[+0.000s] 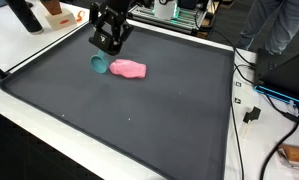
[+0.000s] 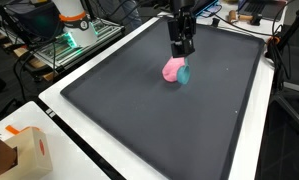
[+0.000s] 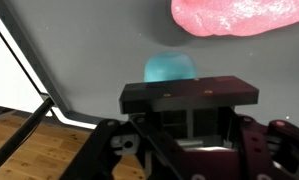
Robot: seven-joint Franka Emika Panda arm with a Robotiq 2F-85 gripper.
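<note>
A round teal object (image 1: 99,63), perhaps a small cup, shows just below my gripper (image 1: 107,48) in exterior view 1. My gripper is shut on it, and the teal piece moves along with the fingers. In exterior view 2 the teal object (image 2: 184,75) hangs under the gripper (image 2: 182,52), in front of the pink object (image 2: 171,70). The wrist view shows part of the teal object (image 3: 169,67) past the dark gripper bar; the grip itself is hidden. Beside it lies a lumpy pink object (image 3: 244,14), apart from the gripper.
The dark grey mat (image 1: 139,115) is clear toward the front and right. Its white table edge (image 1: 79,135) runs along the near left side. Cables and a small dark item (image 1: 251,115) lie off the mat at right.
</note>
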